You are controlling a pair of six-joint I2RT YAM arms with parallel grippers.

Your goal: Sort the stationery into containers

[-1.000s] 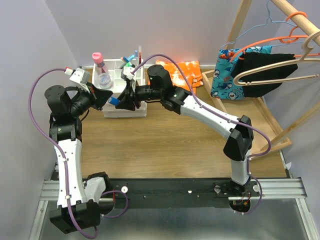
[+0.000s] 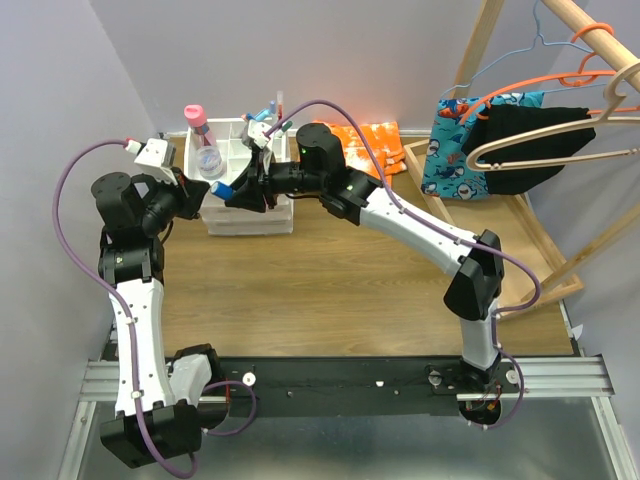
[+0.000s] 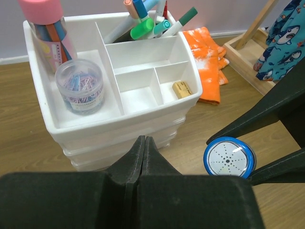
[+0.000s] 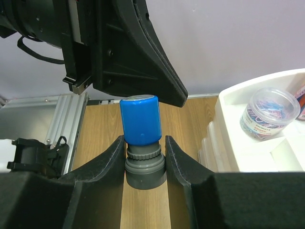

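A small blue-and-grey cylinder (image 4: 145,164) stands upright in the right wrist view, gripped at its grey part by my right gripper. From the left wrist view its round blue-rimmed end (image 3: 228,157), with a pale dotted face, points towards the camera. My left gripper is shut, with nothing visible between its fingertips, and sits just left of the cylinder's blue end in the top view. Both grippers hover just in front of the white divided organizer (image 2: 250,222). It holds a pink-capped pencil bottle (image 3: 50,38), a clip tub (image 3: 81,88), several markers (image 3: 143,29) and a tan eraser (image 3: 182,89).
Orange-and-white cloth (image 2: 372,150) lies right of the organizer. A wooden rack (image 2: 555,225) with hangers and fabric fills the right side. Bare wooden table (image 2: 300,300) extends in front of the organizer.
Now a small gap shows, with the left gripper slightly farther left and the blue end more exposed.
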